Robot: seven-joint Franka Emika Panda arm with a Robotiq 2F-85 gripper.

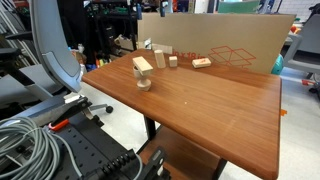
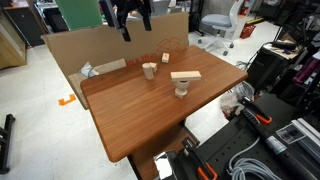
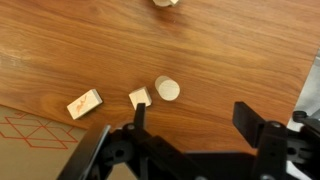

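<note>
Above the far part of the table, my gripper (image 2: 136, 28) hangs with its fingers spread and nothing between them. The wrist view shows the gripper fingers wide apart over the wood. A pale cylinder (image 3: 167, 88) is seen there between and beyond them. Close beside it is a small light cube (image 3: 139, 97), and farther left lies a flat pale block (image 3: 84, 104). In the first exterior view the cylinder (image 1: 159, 58) stands upright, with the cube (image 1: 173, 61) and the flat block (image 1: 202, 63) to its right.
Nearer the table's front edge, a light block (image 2: 185, 76) rests on a rounded pale support (image 2: 182, 88). An upright cardboard sheet (image 1: 225, 38) borders the back. The right half of the wooden table (image 1: 230, 105) is clear.
</note>
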